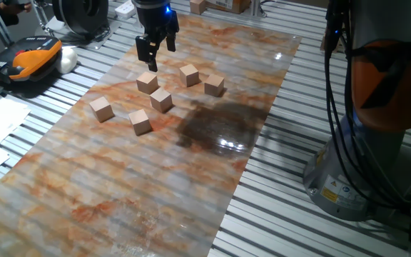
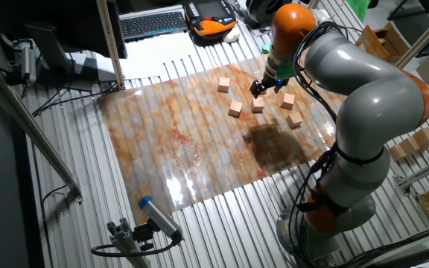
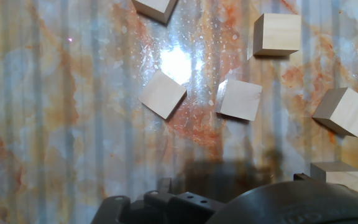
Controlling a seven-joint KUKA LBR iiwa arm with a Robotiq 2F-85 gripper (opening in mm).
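Note:
Several plain wooden cubes lie loosely scattered on the marbled sheet. In exterior view 1 they include a leftmost cube [image 1: 100, 108], a front cube [image 1: 140, 122], a middle cube [image 1: 161, 100], a right cube [image 1: 214, 85] and a cube [image 1: 147, 82] close below the fingers. My gripper [image 1: 160, 56] hangs above the far side of the group, its fingers apart and nothing visible between them. From the second exterior view, the gripper [image 2: 267, 87] partly covers one cube. In the wrist view, six cubes [image 3: 163, 94] [image 3: 240, 99] sit ahead of the dark gripper parts along the bottom edge.
The marbled sheet [image 2: 155, 149] has wide bare room away from the cubes. Beyond its far edge stands an orange-and-black device [image 1: 27, 63]. A camera on a post [image 2: 159, 217] stands by the near edge; more wooden blocks [image 2: 415, 143] lie behind the arm.

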